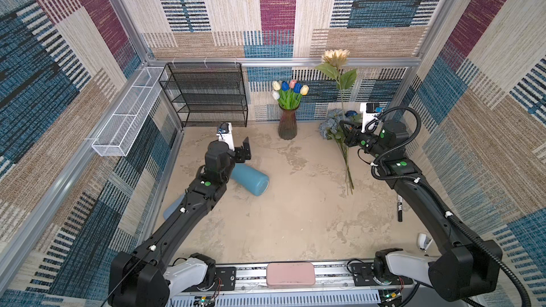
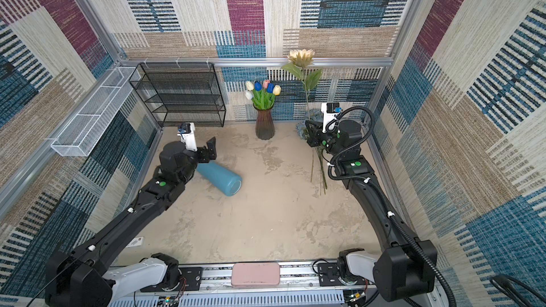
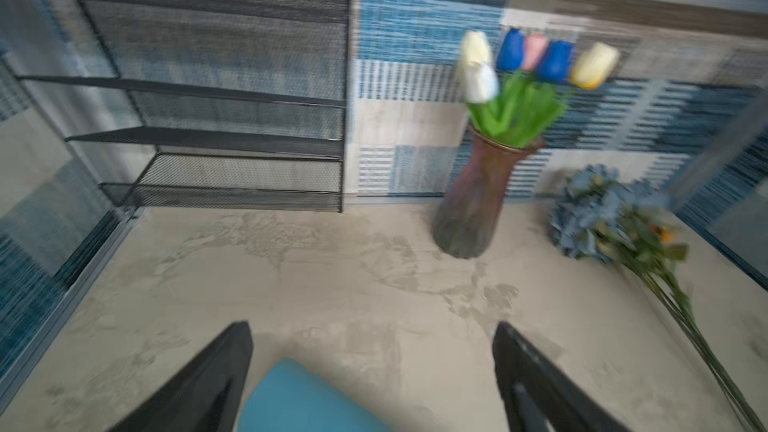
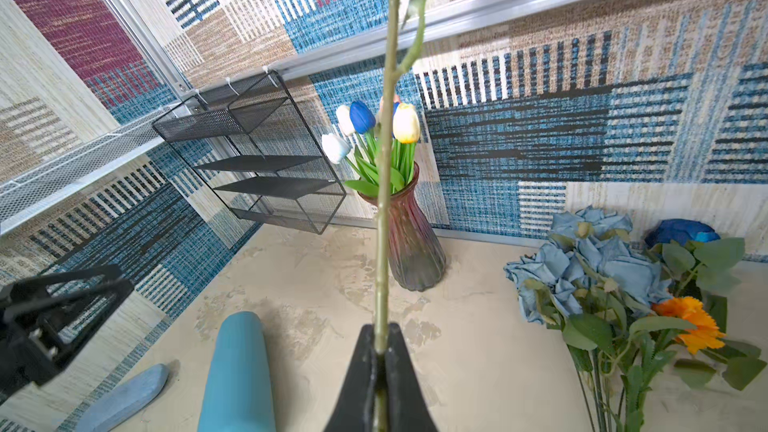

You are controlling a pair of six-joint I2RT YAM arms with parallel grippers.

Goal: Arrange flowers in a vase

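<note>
My right gripper is shut on the green stem (image 4: 384, 216) of a tall cream flower (image 1: 335, 56), held upright at the right. A ribbed glass vase (image 1: 287, 125) stands near the back wall with several tulips (image 1: 291, 95) in it. On its side on the table lies a blue cylinder (image 1: 250, 180), its round end towards the front right. Above and behind it, my left gripper is open, with its fingers (image 3: 212, 376) wide apart and nothing held. The cylinder shows only partly in the left wrist view, which is blurred.
Blue-grey flowers (image 4: 600, 264) and an orange one (image 4: 689, 324) lie at the back right. A black mesh shelf (image 1: 207, 96) stands back left; a white wire basket (image 1: 128, 111) hangs on the left. A flat blue object (image 4: 124, 400) lies far left. The table's middle is clear.
</note>
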